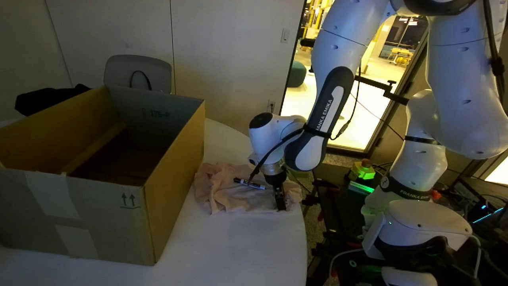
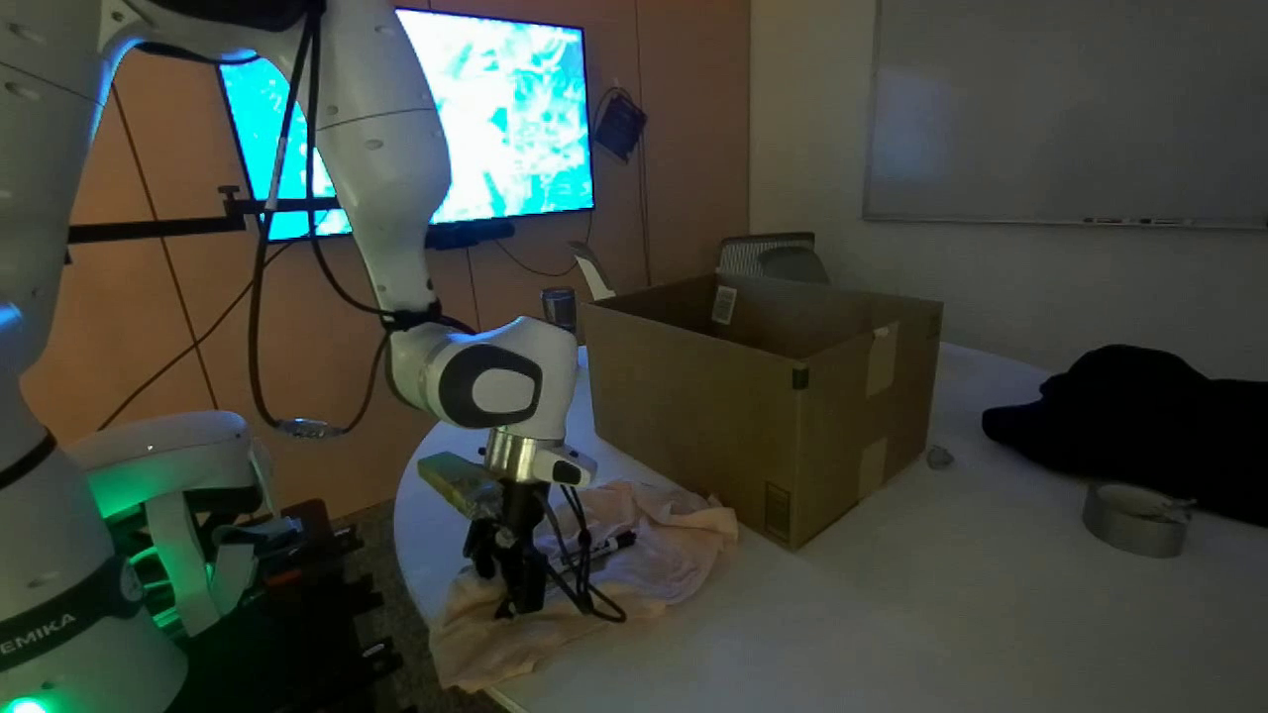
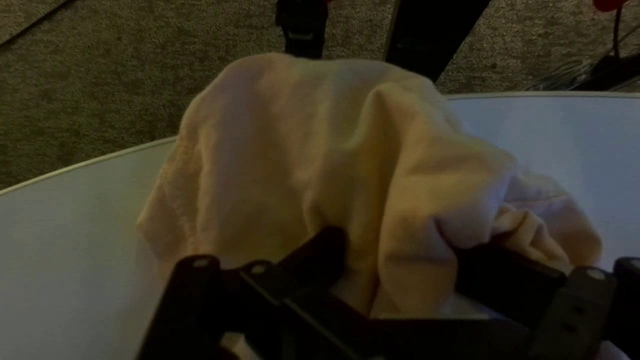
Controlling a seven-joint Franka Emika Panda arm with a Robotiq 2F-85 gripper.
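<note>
A crumpled pale pink cloth (image 1: 224, 186) lies near the table's edge, with a dark-and-white marker (image 1: 250, 183) resting on it. My gripper (image 1: 281, 207) points down into the cloth at the end nearest the robot base. In the wrist view the fingers (image 3: 327, 249) stand apart, a raised fold of cloth (image 3: 414, 240) between them. The fingertips press into the fabric and are partly hidden by it. From the other side, the gripper (image 2: 517, 608) is beside the marker (image 2: 612, 548), not touching it as far as shows.
A large open cardboard box (image 1: 176, 181) stands beside the cloth on the white table (image 1: 228, 257). A tape roll (image 2: 1135, 523) and a black cloth-like bundle (image 2: 1141, 416) lie beyond the box. The table's front is clear.
</note>
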